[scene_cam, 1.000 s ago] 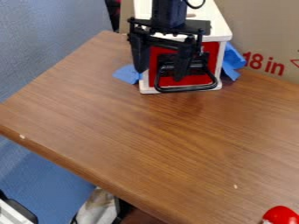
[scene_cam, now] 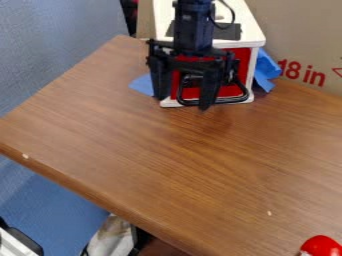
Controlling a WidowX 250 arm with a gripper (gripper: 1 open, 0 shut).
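My gripper [scene_cam: 190, 80], black, hangs at the top centre of the camera view, in front of a white box with a red front panel [scene_cam: 230, 55] and a black wire handle. Its dark fingers overlap the dark handle, so whether they are open or shut on anything cannot be told.
The wooden table [scene_cam: 160, 170] is clear across the middle. Blue tape [scene_cam: 265, 72] lies by the box, a cardboard box [scene_cam: 303, 45] stands behind at right, and a red object [scene_cam: 321, 247] sits at the bottom right corner. The table's left edge borders blue padding [scene_cam: 40, 60].
My gripper has moved down over the red panel since about a second ago.
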